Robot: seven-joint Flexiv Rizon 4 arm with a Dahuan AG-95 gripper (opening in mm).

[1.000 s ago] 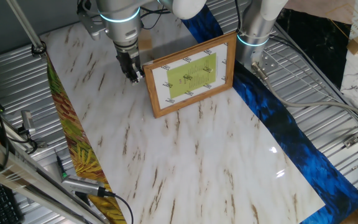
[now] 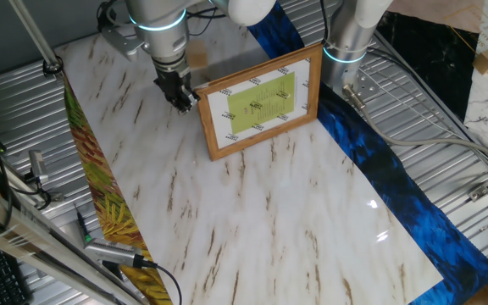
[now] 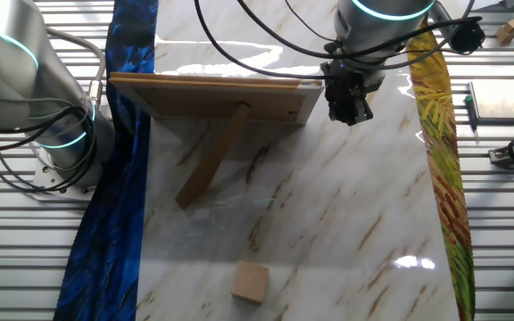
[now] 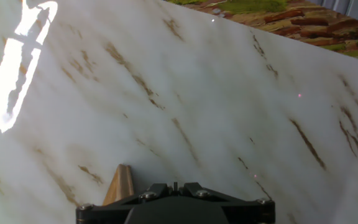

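A wooden picture frame (image 2: 261,102) with a green-and-white insert stands upright on the marble-patterned tabletop. From behind, the back of the frame (image 3: 230,103) shows a wooden support leg (image 3: 211,160) slanting down to the table. Beside the frame's left edge in exterior view 1 is my gripper (image 2: 190,103), close to its upper corner; whether they touch is unclear. In the wrist view the gripper has its fingers together, nothing visible between them. Just left of them, a brown wooden edge of the frame (image 4: 122,185) shows.
A small wooden block (image 3: 250,282) lies on the table behind the frame. Blue cloth (image 3: 114,178) and a yellow-green patterned strip (image 3: 440,143) border the tabletop. My arm's base (image 2: 347,55) stands past the frame's right end. The tabletop in front of the frame is clear.
My gripper has turned slightly at the wrist beside the frame's corner. The frame has not visibly moved.
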